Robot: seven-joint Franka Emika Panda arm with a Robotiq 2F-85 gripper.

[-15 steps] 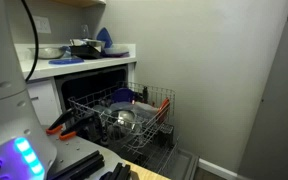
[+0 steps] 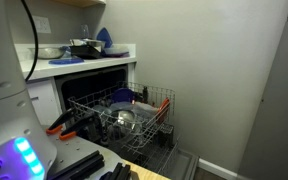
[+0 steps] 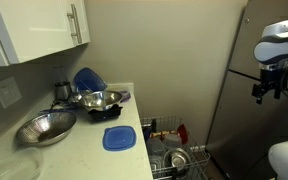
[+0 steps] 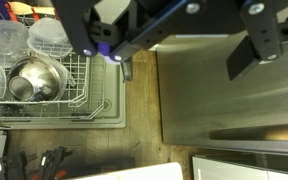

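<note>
On the right of exterior view 2, my gripper [image 3: 267, 97] hangs high, well apart from the dishwasher rack [image 3: 168, 125]. Its black fingers [image 4: 252, 62] stand apart in the wrist view, and nothing shows between them. The rack is pulled out and holds a steel pot [image 4: 36, 78], clear plastic containers [image 4: 50, 34] and a red item [image 2: 164, 107]. A dark blue dish [image 2: 122, 95] lies toward the rack's back in exterior view 1, where the gripper itself cannot be made out.
On the white counter [image 3: 144, 168] lie a steel colander [image 3: 46, 127], a steel bowl [image 3: 100, 99], a blue lid [image 3: 119, 138] and a clear bowl [image 3: 16, 164]. A blue plate [image 3: 88, 79] leans at the back. Bare wooden floor [image 4: 142, 105] lies beside the rack.
</note>
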